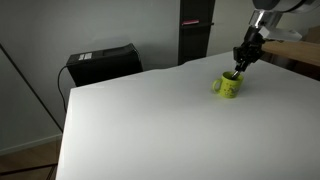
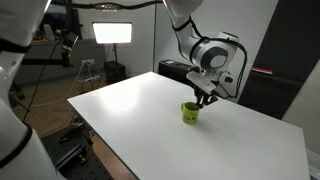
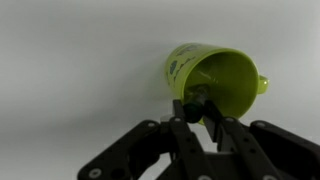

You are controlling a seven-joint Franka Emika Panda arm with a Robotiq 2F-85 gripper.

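A yellow-green mug [image 1: 229, 88] stands upright on the white table, its handle toward the left in exterior view 1. Seen from the wrist, the mug [image 3: 222, 82] is open toward the camera, with printing on its outer side. My gripper is at the mug's opening, shut on a small dark, shiny object [image 3: 197, 97] that reaches into the mug. What this object is cannot be made out, and its lower end is hidden. In exterior view 2 the gripper [image 2: 202, 101] hangs just over the mug [image 2: 189, 113].
A black box-shaped device [image 1: 104, 64] sits at the table's back left. Wooden boards [image 1: 292, 50] lie beyond the right side. Most of the white table [image 1: 150, 120] is bare, to the left and in front of the mug.
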